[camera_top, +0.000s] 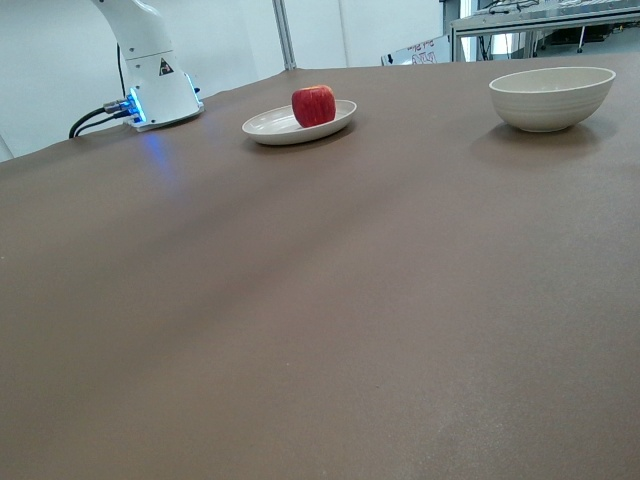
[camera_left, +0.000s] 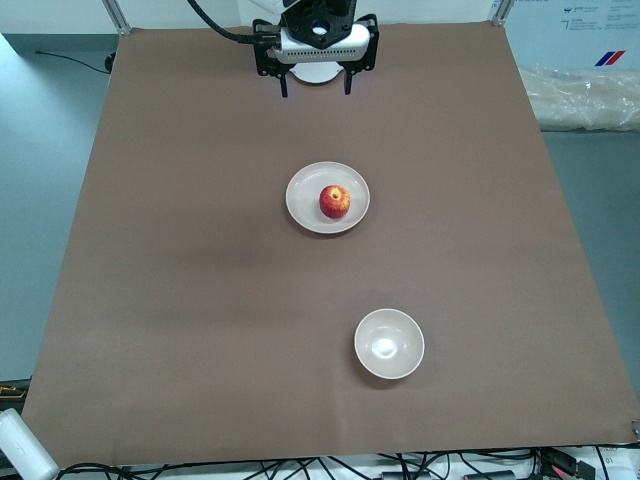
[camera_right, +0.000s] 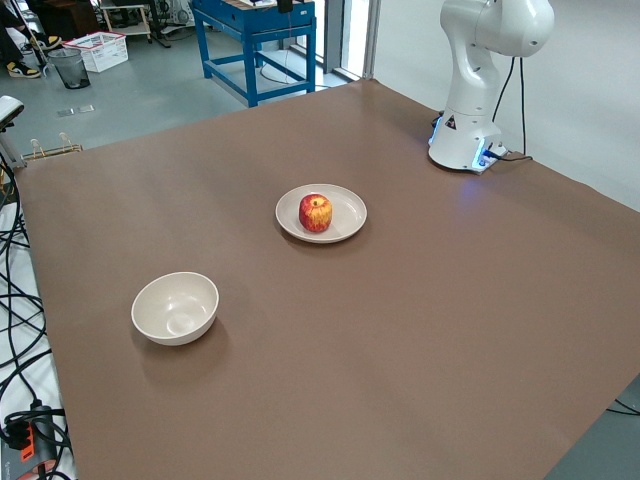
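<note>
A red apple (camera_left: 334, 201) (camera_top: 313, 106) (camera_right: 315, 212) rests on a white plate (camera_left: 307, 183) (camera_top: 270, 126) (camera_right: 345, 204) in the middle of the table. A white bowl (camera_left: 389, 343) (camera_top: 550, 100) (camera_right: 175, 308), empty, stands apart from the plate, nearer the bottom edge in the left camera view. My black gripper (camera_left: 316, 84) hangs at the top of the left camera view, over the far end of the table by the arm's base, away from the plate, its two fingers apart and open with nothing seen between them. It is out of frame in the other two views.
The brown table (camera_left: 200, 280) is otherwise clear. The white arm base (camera_top: 165, 95) (camera_right: 465, 140) with its cables stands at the table's edge. Cables and devices run along the opposite edge, beside the bowl's end.
</note>
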